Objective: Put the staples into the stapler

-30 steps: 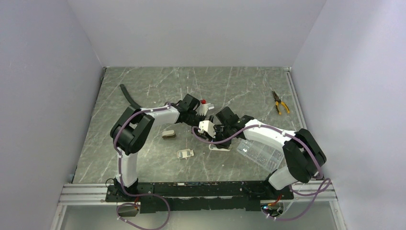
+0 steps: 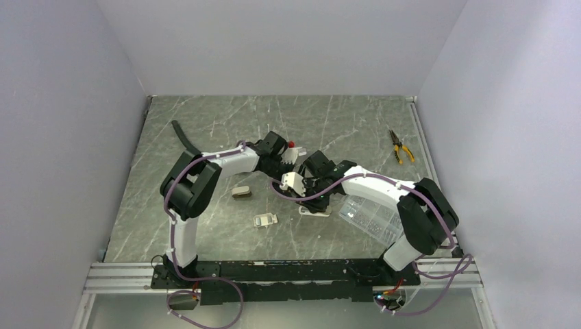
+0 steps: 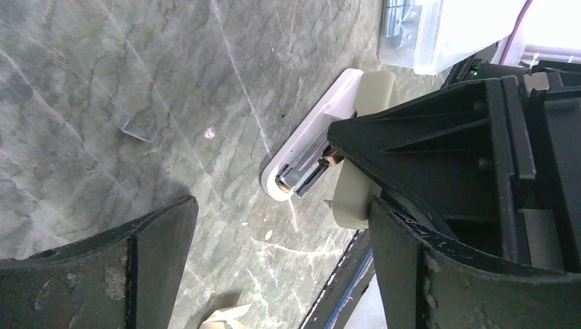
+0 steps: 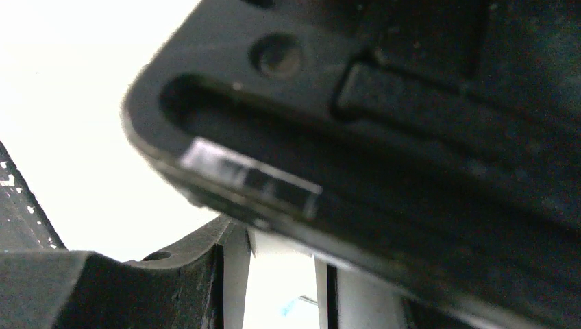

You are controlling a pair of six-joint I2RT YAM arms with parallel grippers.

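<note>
In the left wrist view the stapler shows its pale base [image 3: 274,171] with the metal magazine [image 3: 296,164] bared, and a beige body part [image 3: 356,195] alongside. The dark finger [image 3: 425,130] of my right gripper crosses over this beige part. Between my right gripper's fingertips a pale piece shows, apparently the stapler's beige part; the gripper is shut on it, its contact largely hidden. My left gripper stands open close above the stapler, nothing clearly between its fingers. Its dark bulk [image 4: 342,137] blocks much of the right wrist view. From above, my right gripper covers part of the stapler.
A clear compartment box [image 2: 373,218] lies under the right arm. A beige block [image 2: 241,192] and a small pale case [image 2: 265,220] rest at left. Pliers [image 2: 400,146] lie far right. A small staple-like piece [image 3: 138,129] lies loose on the marble.
My right arm has shifted slightly to the left, bringing its gripper nearer the left one. The left arm has barely moved. Loose things on the table have stayed put.
</note>
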